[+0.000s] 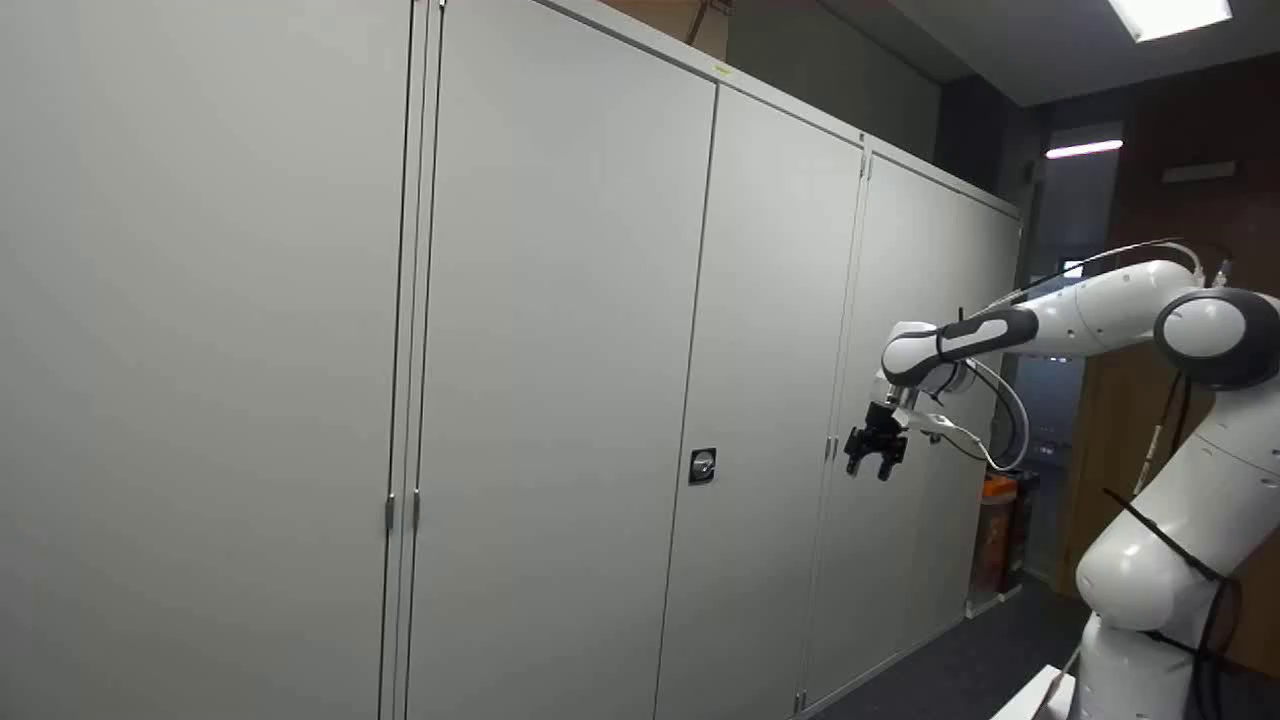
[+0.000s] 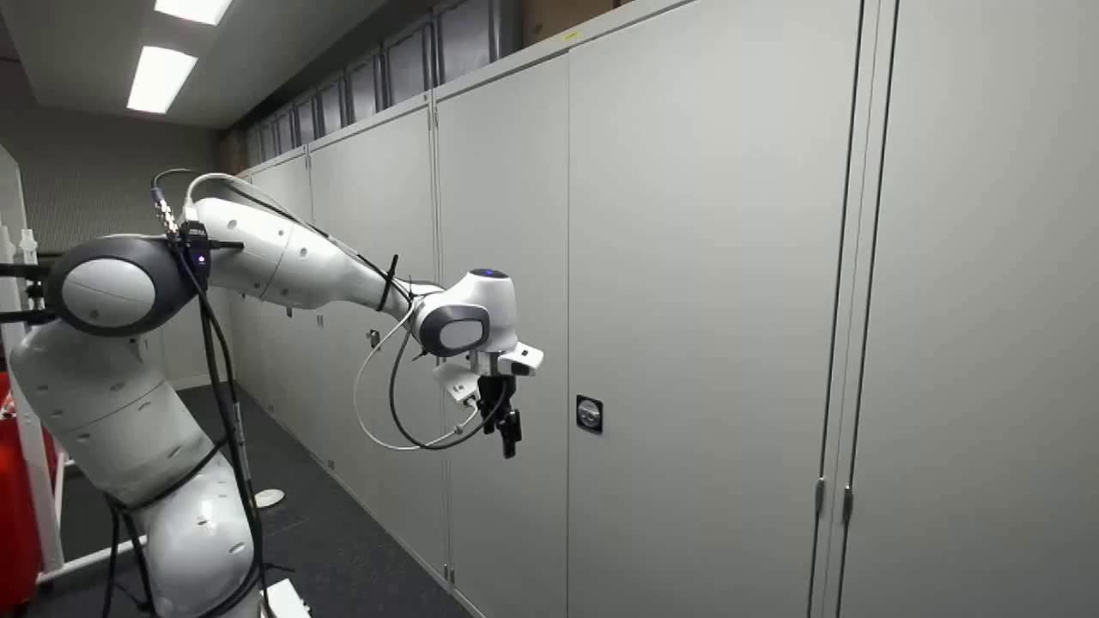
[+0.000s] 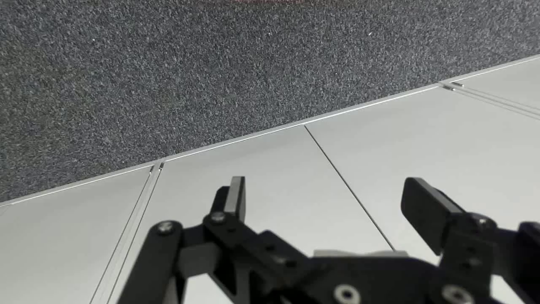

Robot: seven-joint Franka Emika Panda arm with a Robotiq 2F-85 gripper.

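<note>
My gripper (image 1: 869,472) points downward in front of the grey cabinet (image 1: 564,300), open and with nothing between its fingers. In the wrist view the two black fingers (image 3: 427,213) stand wide apart, cabinet doors showing behind them. A round latch on a dark square plate (image 1: 702,466) sits flush in one door beside the seam between two doors. From one side, the same latch (image 2: 589,414) is to the right of my gripper (image 2: 499,438), which hangs at about its height and apart from it. The wrist view does not show the latch. All nearby doors look closed.
Dark carpeted floor (image 3: 228,76) lies clear along the cabinet's foot. An orange-topped bin (image 1: 997,490) stands past the arm at the cabinet's far end. Loose cables (image 2: 397,412) loop beside my wrist. Dark boxes (image 2: 407,67) line the cabinet top.
</note>
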